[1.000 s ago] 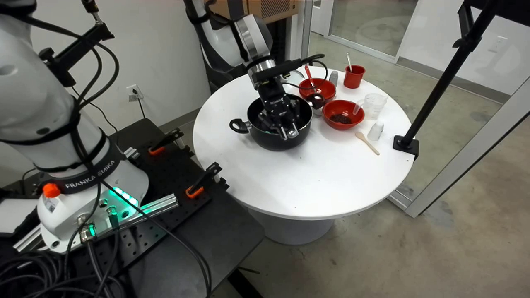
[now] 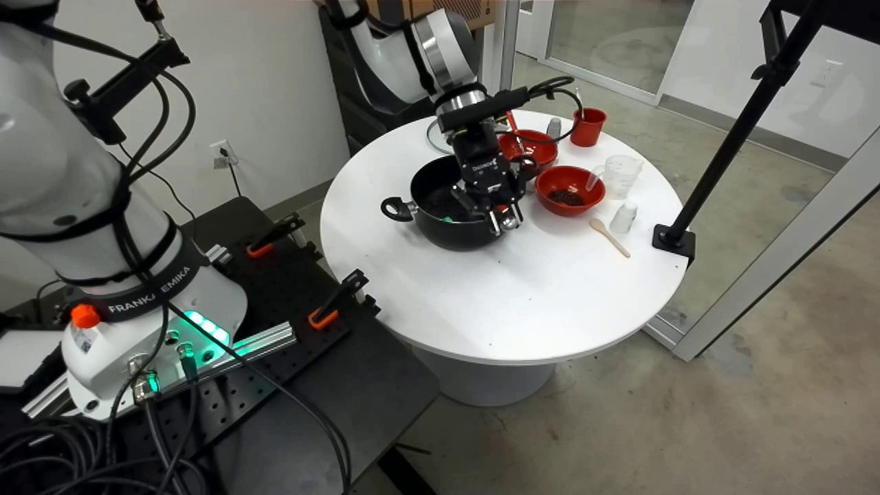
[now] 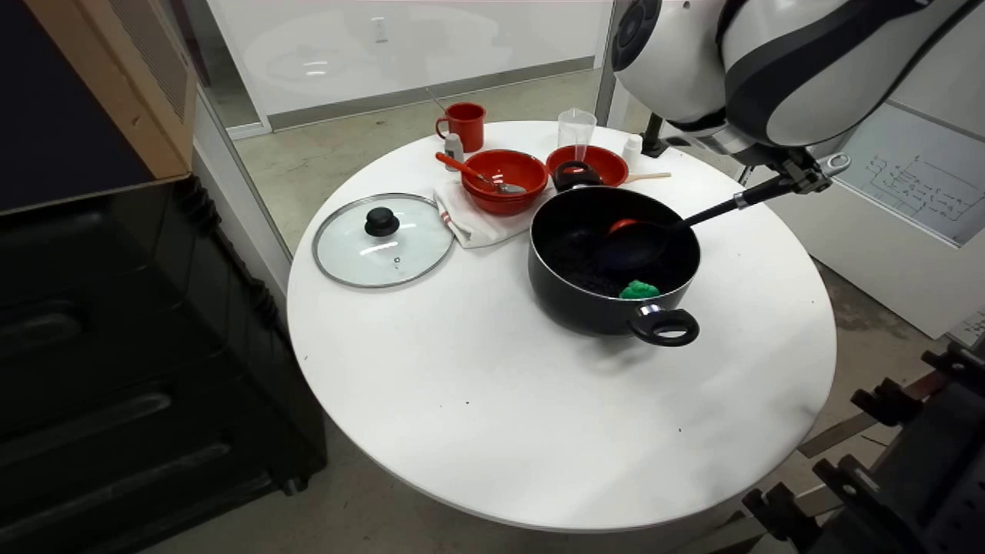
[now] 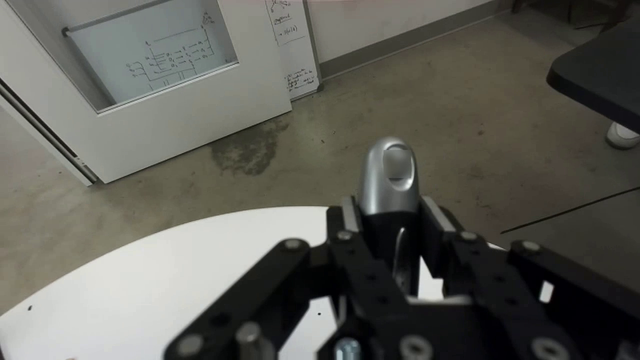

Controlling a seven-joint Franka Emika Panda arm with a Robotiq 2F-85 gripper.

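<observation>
My gripper is shut on the handle of a black ladle (image 4: pixel 388 180), whose silver end pokes up between the fingers. In the second exterior view the ladle's dark bowl (image 3: pixel 637 245) sits down inside the black pot (image 3: pixel 591 314), its handle slanting up to the right over the rim. A green lump (image 3: pixel 639 291) lies in the pot near the front wall, and something red (image 3: pixel 623 225) shows beside the ladle bowl. From the first exterior view, my gripper hangs over the pot's right side and hides part of its inside.
Red bowls (image 3: pixel 503 175) and a folded towel (image 3: pixel 480 221) stand close behind the pot. A glass lid (image 3: pixel 355 245) lies apart from it. A red mug (image 2: pixel 588 128), a measuring cup (image 2: pixel 623 173) and a wooden spoon (image 2: pixel 610 238) sit farther right. The table's front is clear.
Seen from the first exterior view, my gripper has shifted right, from over the pot's middle to its right rim. The pot and bowls stand where they were.
</observation>
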